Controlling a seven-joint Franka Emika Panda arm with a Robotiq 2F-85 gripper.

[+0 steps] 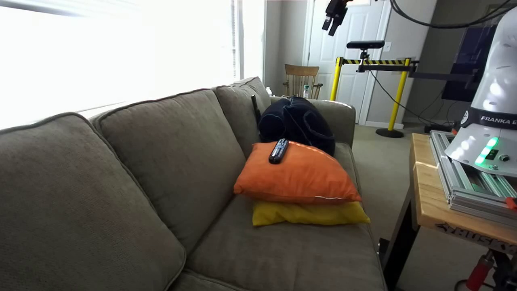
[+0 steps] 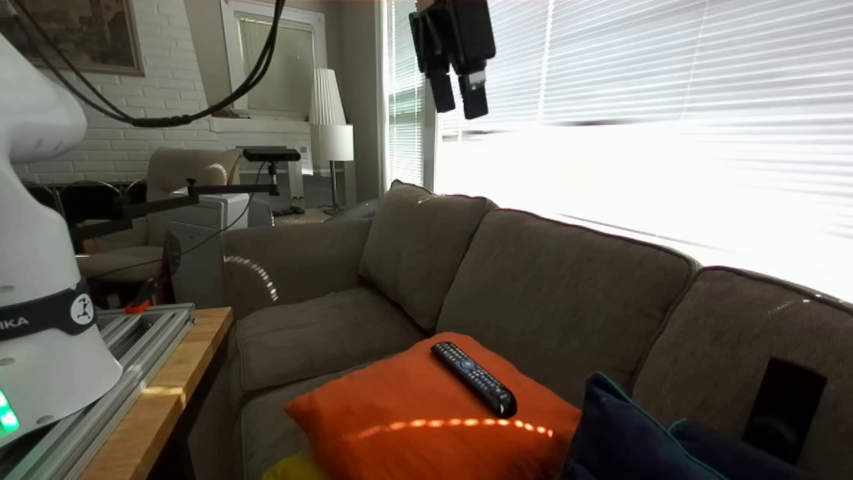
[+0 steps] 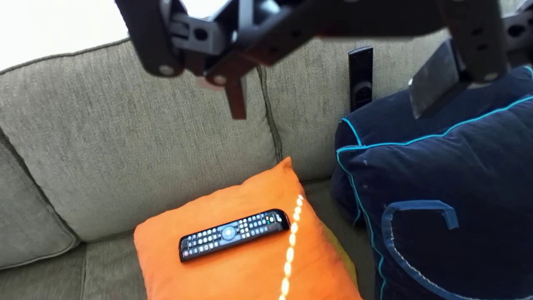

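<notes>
High above the couch hangs my gripper, open, with nothing between its fingers; in the first exterior view the gripper appears at the top, against the door. Well below it, a black remote with many buttons lies face up on an orange pillow. The second exterior view shows the same remote slanting across the top of the pillow. A second dark remote-like object leans upright against the couch back, its lower end hidden behind navy pillows.
Under the orange pillow lies a yellow pillow. The couch seat on the nearer side in the first exterior view is bare. A wooden table carrying the arm's base stands in front of the couch, across a narrow gap.
</notes>
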